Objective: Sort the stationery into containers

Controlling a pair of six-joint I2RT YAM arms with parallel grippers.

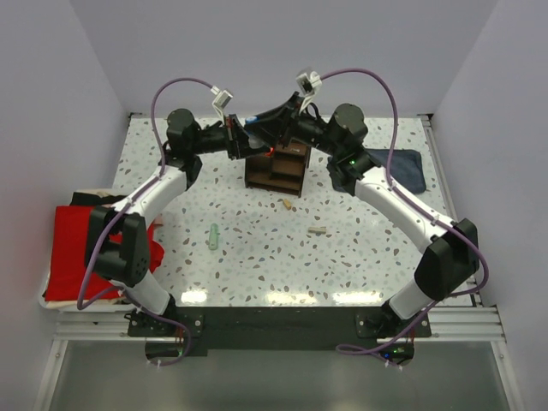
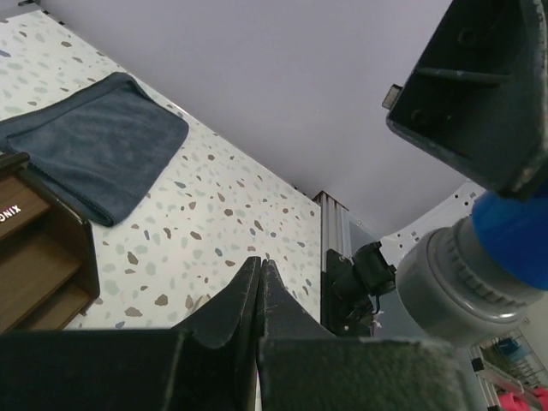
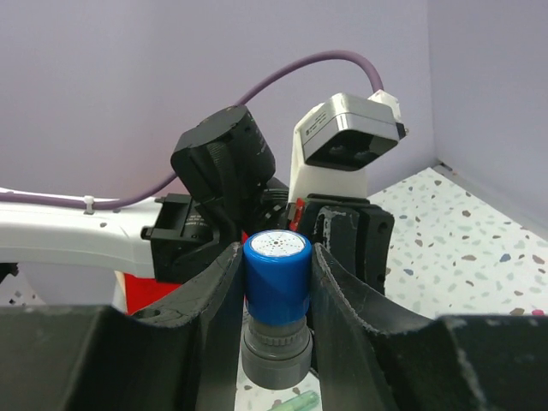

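A blue and silver cylinder (image 3: 278,282), likely a bottle or pot, is gripped by my right gripper, with a finger on each side of its blue part. In the left wrist view its silver end (image 2: 441,278) hangs at the right, beside my left gripper, whose fingers are shut with nothing showing between them. Both grippers are raised over the brown wooden organizer (image 1: 274,182), hiding its back left part from above. On the table lie a green stick-like item (image 1: 213,236), a small tan piece (image 1: 288,204) and a pale piece (image 1: 318,229).
A dark blue-grey cloth (image 1: 402,169) lies at the back right. Red cloth (image 1: 73,253) fills a bin at the left. The front middle of the table is clear.
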